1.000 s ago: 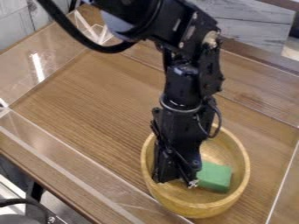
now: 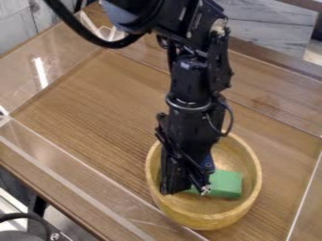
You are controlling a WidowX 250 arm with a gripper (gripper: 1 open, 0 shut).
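Note:
My black gripper (image 2: 189,174) reaches down into a yellow bowl (image 2: 233,212) at the lower right of the wooden tray. Inside the bowl, to the right of the fingertips, lies a green block (image 2: 224,186). The fingers are dark and overlap one another, and nothing shows held between them; the gripper looks shut.
The wooden surface (image 2: 88,113) is clear to the left and behind the bowl. A clear raised edge runs along the left and front, and a pale plank wall stands at the back right. A black cable lies at the lower left.
My gripper has shifted a little toward the back and left, along with the bowl. The green block has shifted slightly toward the back and left.

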